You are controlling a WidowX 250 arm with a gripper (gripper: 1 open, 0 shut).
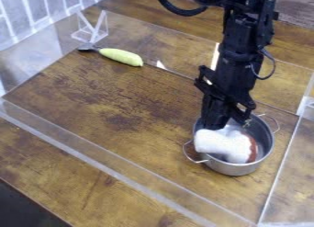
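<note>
My black gripper (218,109) reaches down over the back-left rim of a steel pot (243,164) on the right of the wooden table. Inside the pot a white object (221,141) lies toward the front left, beside something reddish-brown. The fingertips are partly hidden at the pot and white object; whether they are open or shut is unclear.
A pale green corn-like item (120,56) and a dark spoon-like utensil lie at the back left near a clear stand. Clear panels edge the table. The middle and front left of the wooden surface (105,107) are free.
</note>
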